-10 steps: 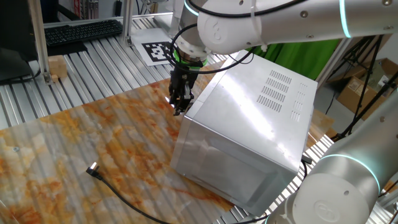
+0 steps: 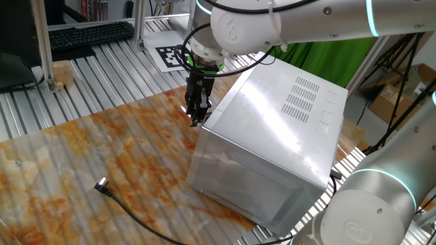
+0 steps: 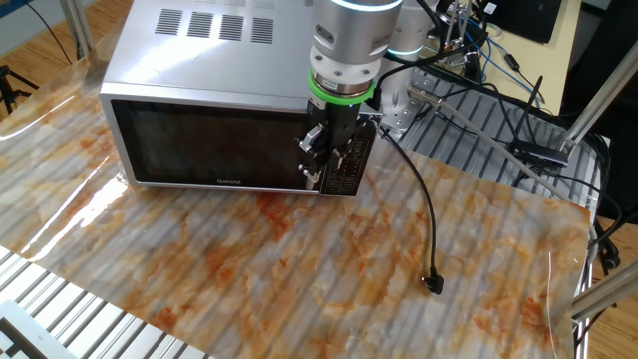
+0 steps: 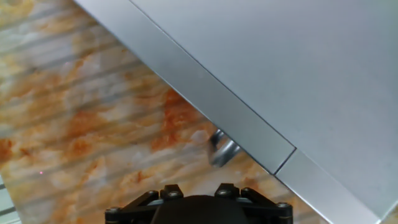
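Note:
A silver microwave stands on the marbled sheet, its dark door closed in exterior view 2. The wrist view shows its top front edge running diagonally, with a shiny metal handle jutting out below that edge. My gripper points down just in front of the door's right part, beside the control panel. At the bottom of the wrist view the two fingers stand apart, open, with nothing seen between them. The handle appears a little ahead of them; whether they touch it cannot be told.
A black power cord with a plug lies on the marbled sheet beside the microwave. The sheet in front of the door is clear. A pale section of my own arm stands at the right in exterior view 1.
The upper arm link has shifted slightly left in exterior view 1, and the wrist has turned or tilted a little. The gripper's tip stays almost in place; the microwave has not moved.

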